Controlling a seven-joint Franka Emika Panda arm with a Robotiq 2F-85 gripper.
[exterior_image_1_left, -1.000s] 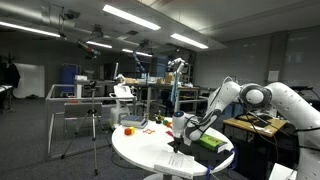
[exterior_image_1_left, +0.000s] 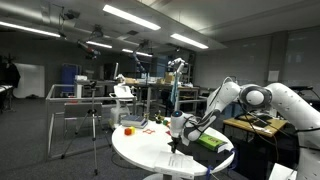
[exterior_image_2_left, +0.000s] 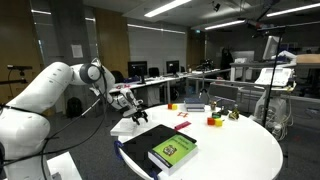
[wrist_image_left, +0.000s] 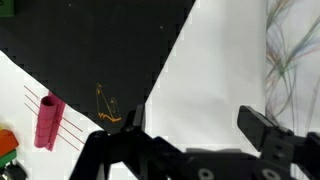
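Note:
My gripper stands open above the white table, with nothing between its fingers. In the wrist view, a black flat surface (wrist_image_left: 95, 55) with an orange scribble fills the upper left. Along the right edge lies a white sheet with faint coloured lines (wrist_image_left: 292, 65). A red roll-like object (wrist_image_left: 46, 122) is at the left. Exterior view 2 has the gripper (exterior_image_2_left: 141, 114) low over the table's far side, beyond a black case (exterior_image_2_left: 150, 138) topped by a green box (exterior_image_2_left: 172, 151). White paper (exterior_image_1_left: 176, 163) lies near the gripper in exterior view 1.
The round white table (exterior_image_2_left: 245, 150) has bare room on its right in exterior view 2. Coloured blocks (exterior_image_2_left: 214, 122) and a red object (exterior_image_2_left: 182, 126) sit around its middle. Near the table stands a tripod (exterior_image_1_left: 94, 120).
The arm has shifted slightly, and the gripper appears a little farther left in exterior view 1. The objects on the table look unmoved.

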